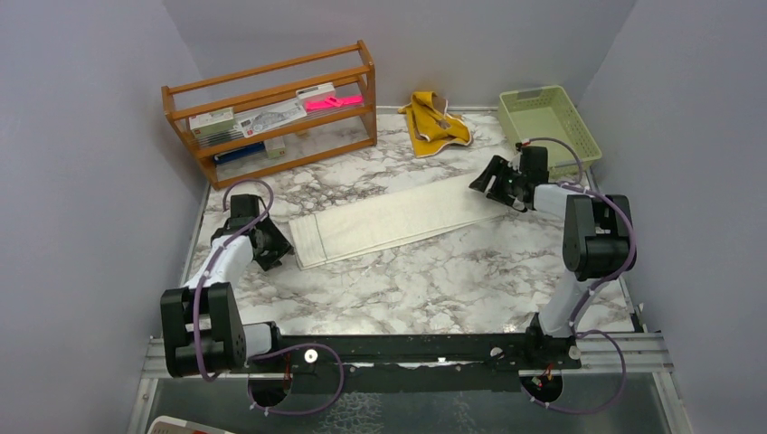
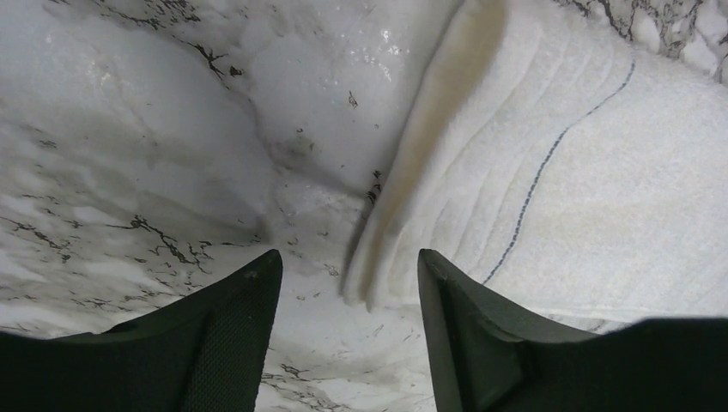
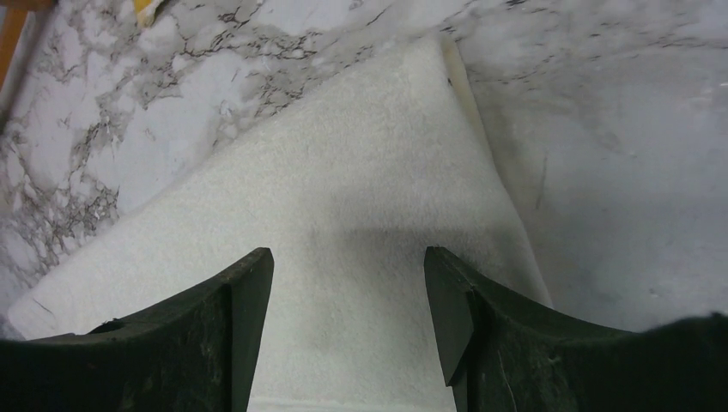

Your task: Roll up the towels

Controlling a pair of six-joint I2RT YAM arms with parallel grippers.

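Note:
A cream towel [image 1: 398, 220], folded into a long strip, lies across the table's middle, a dark stitched stripe near its left end. At that end, my left gripper [image 1: 279, 253] has its fingers apart. The left wrist view shows the towel's folded end [image 2: 429, 129] ahead, its lower corner just beyond the gap between the fingertips; no cloth is seen pinched. Over the right end stands my right gripper [image 1: 486, 181]. In the right wrist view its fingers [image 3: 245, 305] are also parted, with the towel [image 3: 343, 197] spread beneath them; whether they press on it cannot be told.
At the back right stands an empty green basket [image 1: 547, 131], close to the right arm. A crumpled yellow cloth [image 1: 432, 125] lies at the back. The wooden rack [image 1: 271, 113] with boxes fills the back left. Bare marble table [image 1: 407, 294] lies in front of the towel.

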